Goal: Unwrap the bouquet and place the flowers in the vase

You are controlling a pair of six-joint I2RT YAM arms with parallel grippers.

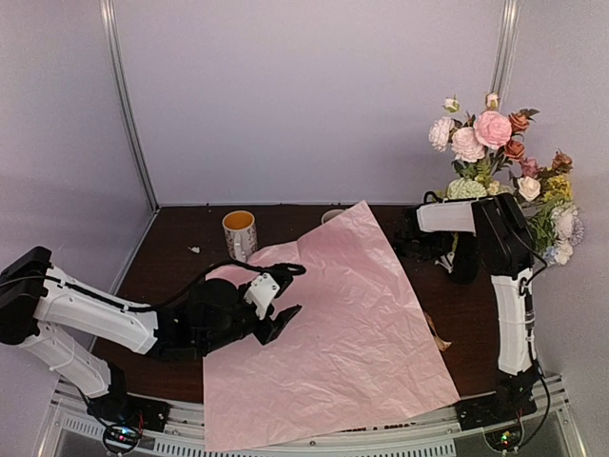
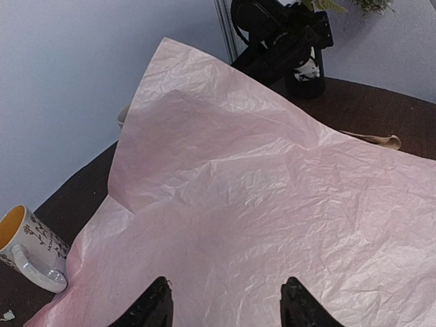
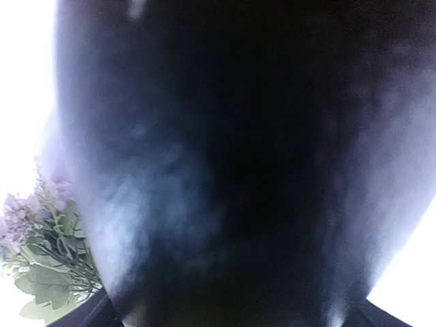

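A bouquet [image 1: 493,129] with pink, white, rust and yellow blooms stands tall behind the right arm. Below it, a dark rounded object [image 1: 463,259], apparently the vase, rests at the right gripper; the arm hides where the stems meet it. A blurred dark surface [image 3: 225,170] fills most of the right wrist view. My right gripper is spread wide, its fingers at the two lower corners on either side of that surface; contact cannot be made out. My left gripper is open and empty over the pink sheet [image 2: 225,204].
A mug [image 1: 240,233] with an orange inside stands at the back left. Another cup [image 1: 332,215] is mostly hidden behind the raised sheet corner. A tan strip [image 1: 437,333] lies by the sheet's right edge. Dark tabletop [image 1: 171,257] is mostly bare at left.
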